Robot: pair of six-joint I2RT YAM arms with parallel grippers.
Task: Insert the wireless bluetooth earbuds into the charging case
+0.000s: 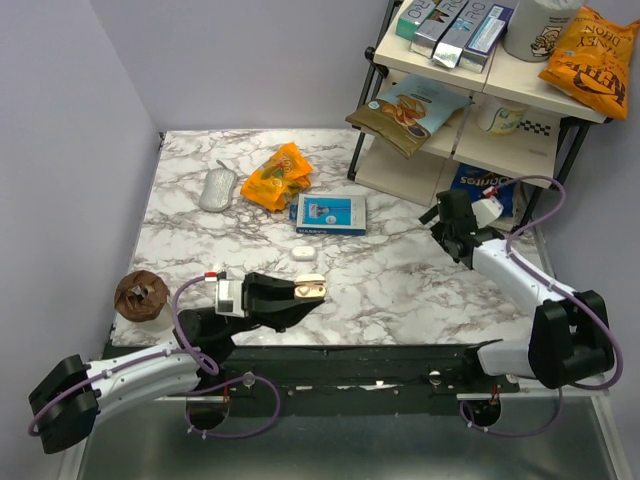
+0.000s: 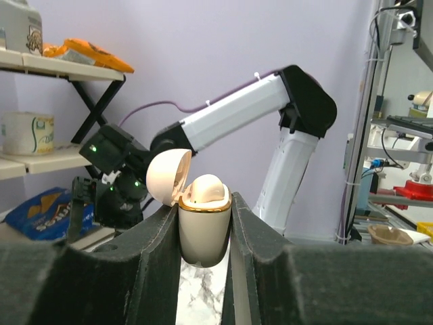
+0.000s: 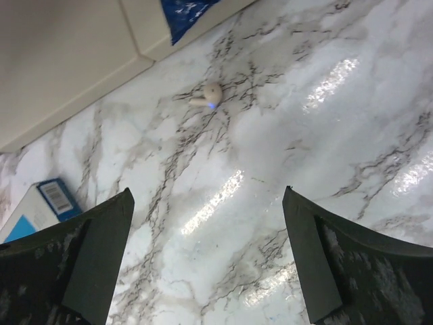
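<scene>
The white charging case (image 2: 203,237) has its lid (image 2: 166,176) raised, and my left gripper (image 1: 297,291) is shut on its body. A rounded, pale bulge like an earbud's head (image 2: 207,188) shows in the case's opening; how deep it sits I cannot tell. In the right wrist view, a small white earbud (image 3: 212,93) with a blue glint lies on the marble table near the shelf's base. My right gripper is open over the table, only marble between its fingers, with that earbud beyond their tips.
The shelf (image 1: 400,180) with bags and boxes borders the right arm's space. A blue box (image 1: 331,214), an orange bag (image 1: 278,178) and a grey pouch (image 1: 218,188) lie on the table. One small white, rounded item (image 1: 303,253) rests mid-table. The central front marble is clear.
</scene>
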